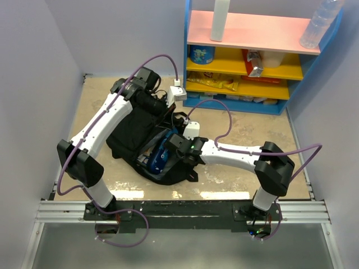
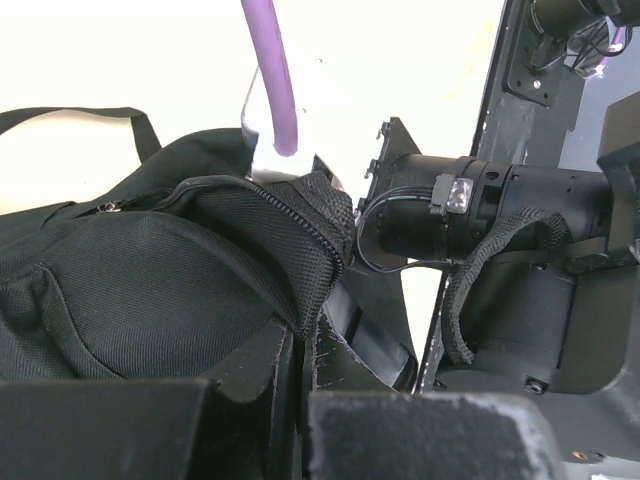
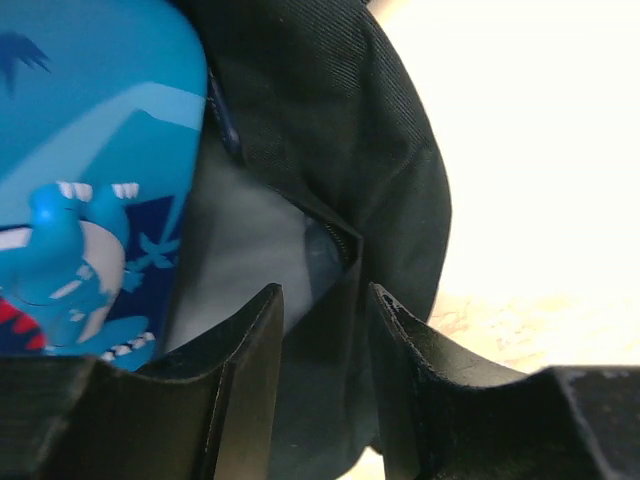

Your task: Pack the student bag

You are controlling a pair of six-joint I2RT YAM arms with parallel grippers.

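The black student bag lies open on the floor, a blue patterned case inside, seen also as a blue item with a cartoon figure in the right wrist view. My left gripper is shut on the bag's zipped upper edge, holding fabric. My right gripper is open over the bag's near right side, its fingertips at the dark rim beside the blue case. Whether fabric lies between those fingers loosely is visible only as cloth beneath them.
A shelf unit at the back holds bottles, packets and containers. Bare floor lies to the bag's right; walls close in on both sides.
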